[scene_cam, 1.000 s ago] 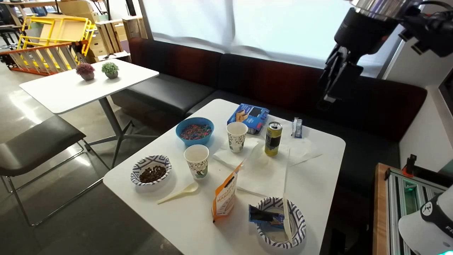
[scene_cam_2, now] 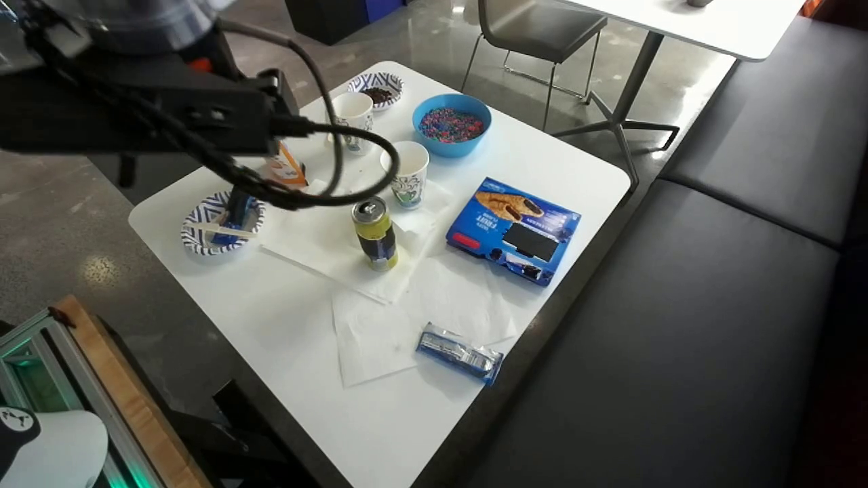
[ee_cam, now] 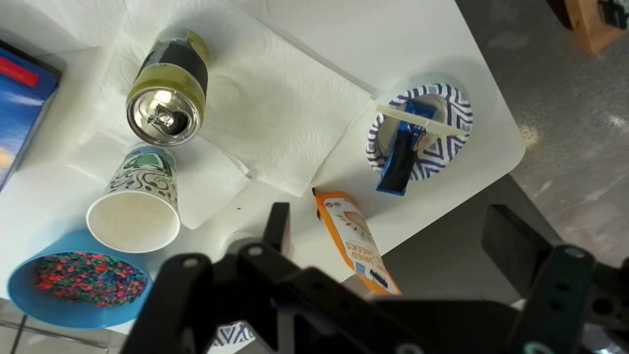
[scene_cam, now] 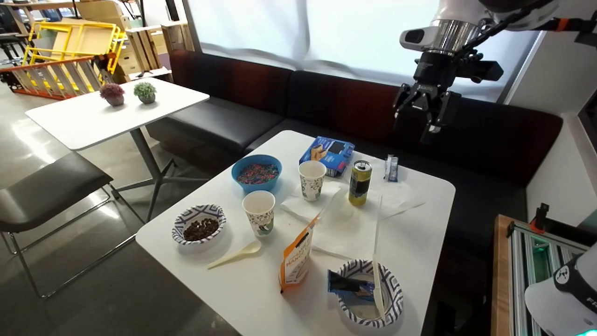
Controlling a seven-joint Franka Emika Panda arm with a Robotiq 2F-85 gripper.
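Observation:
High over the white table, my gripper (scene_cam: 414, 118) stands open with nothing between its fingers. Its two black fingers (ee_cam: 511, 250) are spread wide in the wrist view, and the orange and white pouch (ee_cam: 357, 242) shows on the table far beneath the gap. A patterned bowl (scene_cam: 400, 297) at the near right corner holds a blue wrapped bar (scene_cam: 351, 286) and a pale utensil. The yellow-green can (scene_cam: 359, 182) stands upright on paper towels (scene_cam: 350, 229). Two paper cups, one closer to the can (scene_cam_2: 409, 175), stand upright. A second wrapped bar (scene_cam_2: 460, 353) lies near the bench-side edge.
A blue bowl (scene_cam: 239, 171) of colourful bits and a patterned bowl (scene_cam: 177, 228) of brown pieces sit at the left side. The blue box (scene_cam_2: 513, 232) lies by the bench-side edge. A pale spoon (scene_cam: 235, 255) rests near the pouch. Bare table lies right of the towels.
My arm has swung left in exterior view 1, and the gripper has turned so its spread fingers show. Nothing on the table has moved.

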